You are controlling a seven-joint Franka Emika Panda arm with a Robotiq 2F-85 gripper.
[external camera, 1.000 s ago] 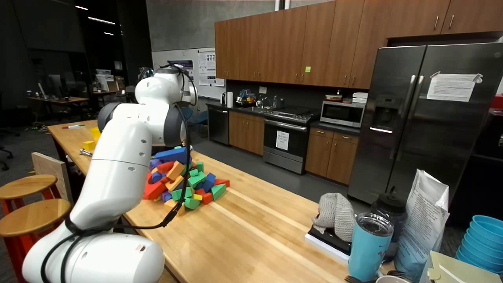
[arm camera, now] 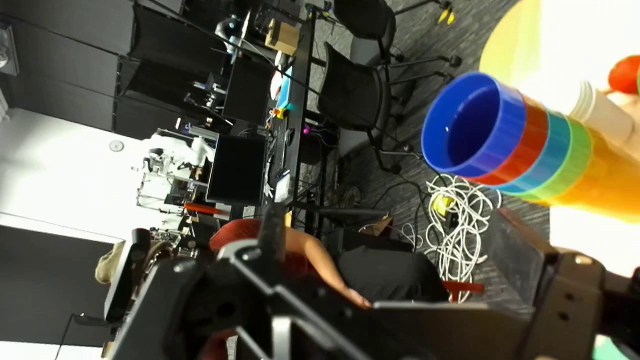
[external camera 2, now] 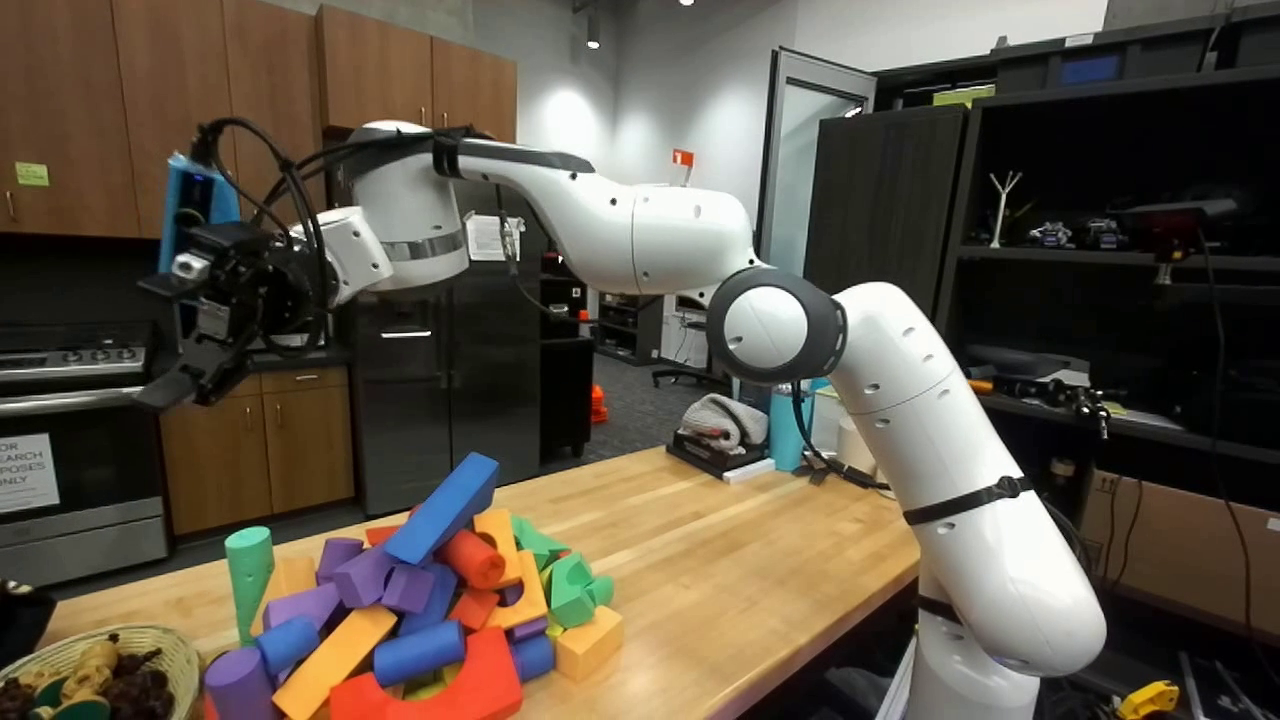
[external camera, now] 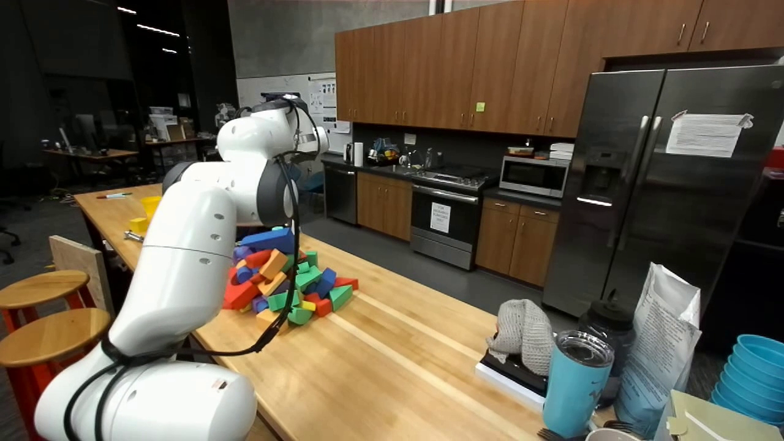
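Note:
My gripper (external camera 2: 156, 340) is raised high above the far end of the table in exterior view 2. Its two dark fingers (external camera 2: 168, 391) are spread apart, with nothing between them. In the wrist view the gripper spans the lower part, and through its gap I see only distant floor, cables and a seated person. A stack of nested cups (arm camera: 510, 144), blue at the mouth, then red, teal, green and orange, appears at the right, apart from the fingers. In exterior view 1 the fingers are hidden behind the arm (external camera: 198, 242).
A heap of coloured blocks (external camera 2: 486, 600) covers part of the wooden table (external camera 2: 720, 576), below the arm. Beside it lies a wicker basket (external camera 2: 168, 654) holding small items. A blue tumbler (external camera: 577, 382) and grey cloth (external camera: 523, 334) sit at the opposite end. Bare tabletop lies between.
In exterior view 1 the upper arm and wrist have shifted to the right and slightly upward. The block heap and the other tabletop items look unchanged.

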